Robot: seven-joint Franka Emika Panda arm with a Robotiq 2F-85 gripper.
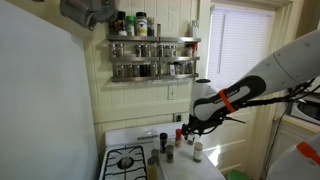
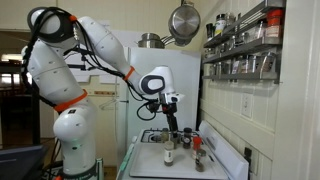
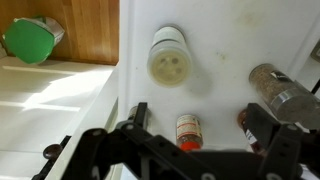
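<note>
My gripper is open above a white counter, its dark fingers at the lower edge of the wrist view. Between and beneath them stands a small jar with a red and white label [image 3: 188, 130]; nothing shows clasped. Farther up in that view is a pale-topped bottle [image 3: 170, 62], also visible as a whitish bottle [image 1: 197, 152] in exterior view 1 and [image 2: 168, 154] in exterior view 2. A brown spice jar [image 3: 285, 95] lies toward the right of the wrist view. In exterior view 1 the gripper [image 1: 198, 131] hovers over the jar group.
A gas stove [image 1: 125, 162] adjoins the counter, with tall bottles [image 1: 153, 167] at its side. Wall shelves [image 1: 155, 60] full of jars hang behind. A green-lidded container [image 3: 30, 40] is at the wrist view's upper left. Free counter surrounds the whitish bottle.
</note>
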